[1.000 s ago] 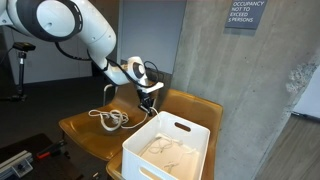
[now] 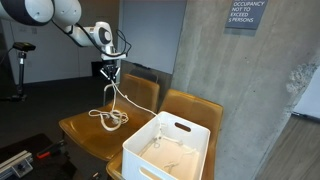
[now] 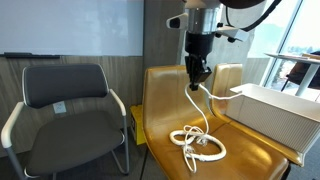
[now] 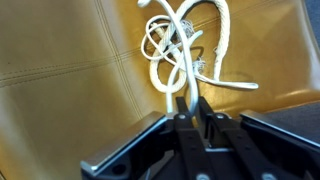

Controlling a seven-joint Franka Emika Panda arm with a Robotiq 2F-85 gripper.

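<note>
White rope (image 4: 193, 70) runs up between the gripper's fingers in the wrist view. My gripper (image 2: 107, 74) is raised above the left brown chair, fingertips downward; whether its fingers pinch the rope or stand slightly apart around it is hard to tell. One length of rope (image 3: 222, 97) reaches across from the white bin (image 3: 275, 100), bends near the fingertips and drops to a loose rope pile (image 3: 200, 145) on the chair seat. Inside the bin (image 2: 140, 167), more thin white strands (image 2: 170, 150) lie on the bottom.
Brown chairs (image 2: 80, 130) stand side by side, with the bin on the right one. A dark grey chair (image 3: 70, 110) stands apart at the left. The chair backrest (image 3: 165, 95) rises close to the gripper.
My gripper has travelled left and up, from beside the bin to above the left chair. The rope now stretches farther between the bin and the gripper.
</note>
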